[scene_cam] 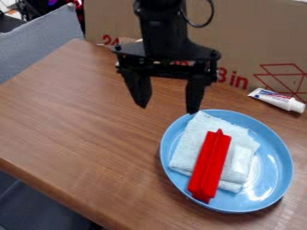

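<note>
My black gripper [167,92] hangs open over the back middle of the wooden table, above and left of a light blue plate [275,163], with nothing between its fingers. On the plate lies a folded white cloth [189,142], and a long red object [209,165] lies on top of the cloth.
A toothpaste tube [277,99] lies at the back right, in front of a cardboard box [264,45]. Something behind the gripper is mostly hidden. The left and front left of the table [84,117] are clear. A grey padded surface [30,54] borders the table's left side.
</note>
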